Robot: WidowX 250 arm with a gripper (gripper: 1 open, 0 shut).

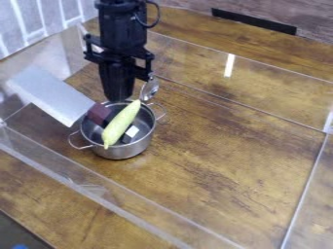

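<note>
A yellow corn cob (121,124) lies tilted across a steel pot (124,147), with a dark red piece and something pale beside it. My black gripper (115,92) hangs just above the pot at the back, apart from the corn; its fingertips are dark and hard to make out, with nothing visible held. A white cleaver-like blade (50,95) stands at the left beside the pot.
Clear panels border the wooden table (228,170), whose middle and right are free. A white strip (229,65) lies toward the back. A dark slot shows at the far back edge.
</note>
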